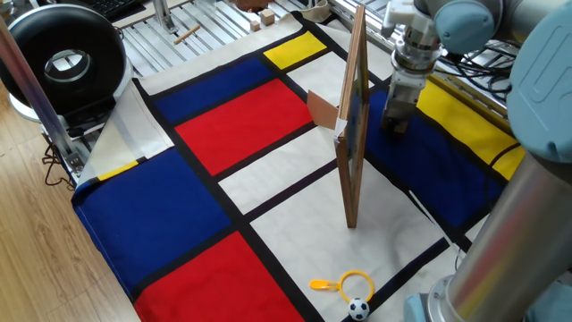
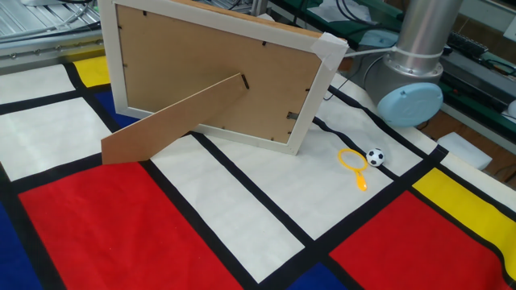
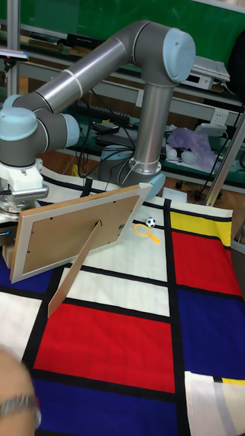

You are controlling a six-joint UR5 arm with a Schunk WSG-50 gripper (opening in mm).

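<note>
A picture frame (image 1: 355,134) stands upright on the patterned cloth, propped by the brown stand (image 2: 173,125) at its back. Its cardboard back (image 3: 69,232) faces exterior view 3, and its front is mostly hidden. My gripper (image 1: 393,126) points down on the front side of the frame, low over a blue patch and apart from the frame in exterior view 1. Whether its fingers are spread or closed is not clear. A yellow magnifier-like ring with a handle (image 2: 361,182) lies on a white patch, with a small football (image 2: 376,157) close against it.
The cloth (image 1: 237,125) is clear over its red, blue and white patches left of the frame. Small wooden blocks (image 1: 267,17) sit on the slatted metal surface behind. A black round device (image 1: 64,61) stands at the left. A person's wrist (image 3: 15,405) shows in exterior view 3.
</note>
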